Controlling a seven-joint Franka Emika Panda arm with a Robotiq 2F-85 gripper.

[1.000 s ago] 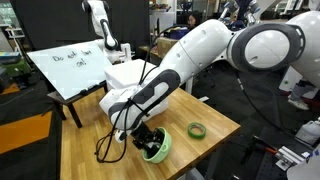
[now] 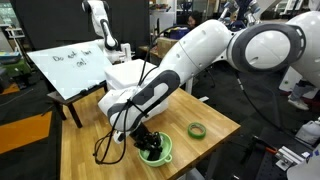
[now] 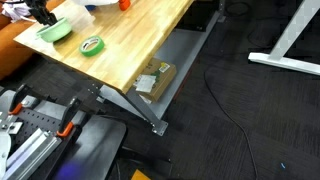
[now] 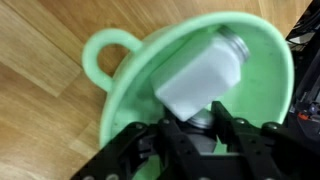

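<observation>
A light green bowl with a loop handle (image 4: 105, 60) fills most of the wrist view, on the wooden table. Inside it lies a white object with a silvery end (image 4: 205, 75), next to a dark cylindrical thing with a pale, shiny rim (image 4: 202, 120). My gripper reaches down into the bowl. Its black fingers lie on either side of the dark thing, but contact with it cannot be made out. In exterior view 1 the gripper (image 2: 150, 143) is over the green bowl (image 2: 165, 155), its tips hard to see.
A roll of green tape (image 3: 92, 46) lies on the table near the bowl. A white box (image 2: 130, 75) stands behind the arm. The table edge runs close to the bowl, while bare wood (image 3: 135, 45) stretches beyond the tape.
In exterior view 1 the bowl has gone from tilted to lying flatter, a little lower in the picture. The gripper has dipped slightly with it; the tape has stayed put.
</observation>
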